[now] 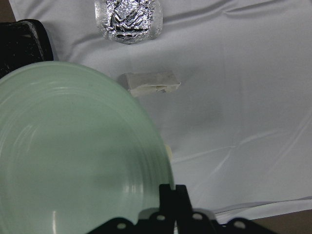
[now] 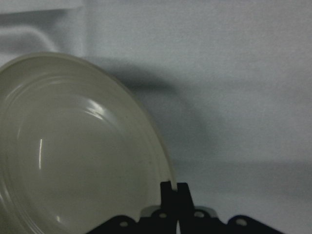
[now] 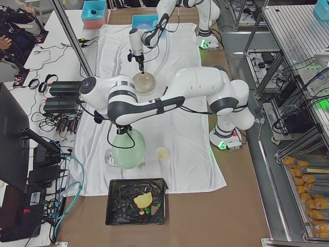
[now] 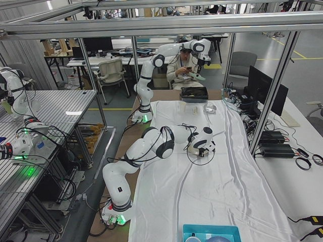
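Observation:
A pale green plate (image 3: 129, 153) is held by its edge in my left gripper, which is shut on the rim and raised over the cloth. A grey-beige plate (image 3: 144, 82) has my right gripper shut on its rim. Under the green plate lie a foil pouch (image 1: 128, 20) and a pale wrapped piece (image 1: 152, 84). A small cream cup (image 3: 162, 153) stands to the right.
A black-lined tray (image 3: 135, 215) with food pieces sits at the near edge. A blue bin (image 4: 211, 231) stands beside the right arm. The white cloth (image 3: 190, 170) has clear space in the middle.

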